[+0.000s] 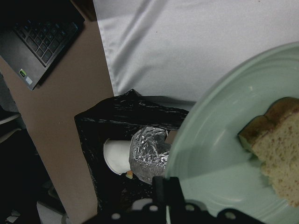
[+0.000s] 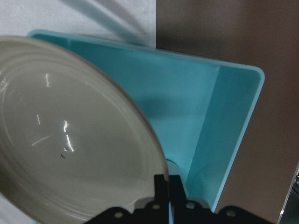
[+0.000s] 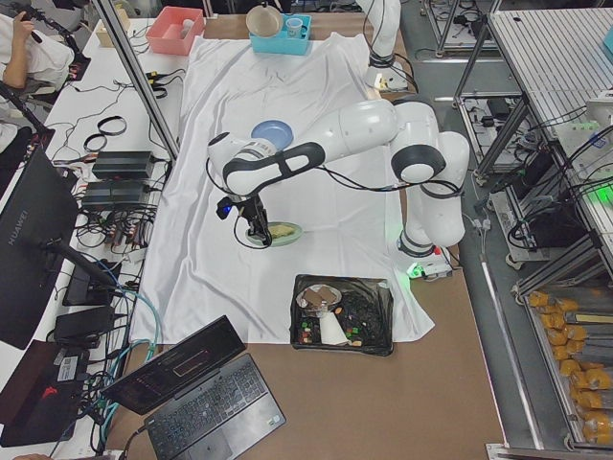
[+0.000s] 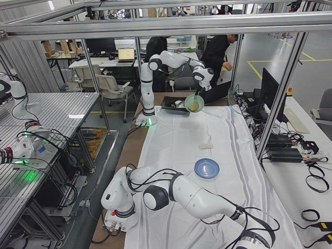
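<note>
A pale green plate (image 1: 210,149) carrying a piece of bread (image 1: 275,154) is raised off the cloth, my left gripper shut on its rim. A black lined bin (image 3: 340,335) with foil, a paper cup and scraps sits beyond it at the table's end. My right gripper is shut on the rim of a cream plate (image 2: 74,126), held tilted over a light blue bin (image 2: 201,93) at the other end. A blue plate (image 4: 207,167) lies on the cloth.
An open laptop (image 3: 206,412) lies beside the black bin. A red bin (image 3: 175,31) stands at the far left corner. The middle of the white cloth (image 4: 181,135) is mostly clear. Monitors and cables line one side.
</note>
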